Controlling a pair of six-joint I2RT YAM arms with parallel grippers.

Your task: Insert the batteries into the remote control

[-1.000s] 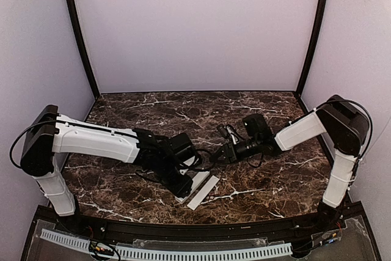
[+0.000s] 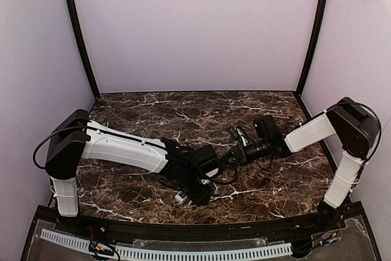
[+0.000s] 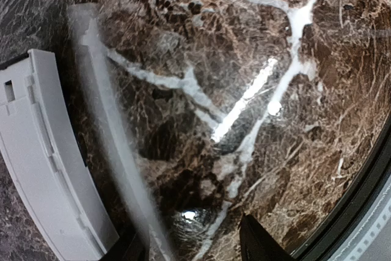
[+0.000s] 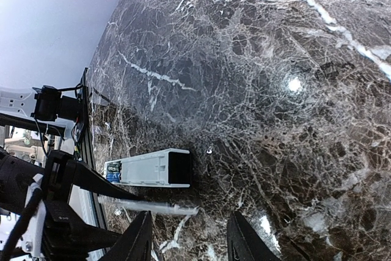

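Observation:
The white remote control (image 3: pixel 46 151) lies on the marble table, on the left of the left wrist view; in the right wrist view its body (image 4: pixel 146 168) shows blue batteries at the far end. A pale translucent strip, likely the battery cover (image 3: pixel 113 126), lies beside it, blurred. My left gripper is open above the table to the right of the remote, the near end of the pale strip between its fingers. My right gripper stands open to the upper right of the remote, nothing visible between its fingers. In the top view the left arm largely hides the remote.
The marble table (image 2: pixel 146 108) is clear at the back and right. The dark front edge (image 2: pixel 244 227) runs close below the left gripper. White walls surround the table.
My left arm has moved right and slightly toward the front, covering more of the remote. The right arm has moved slightly right since about a second ago.

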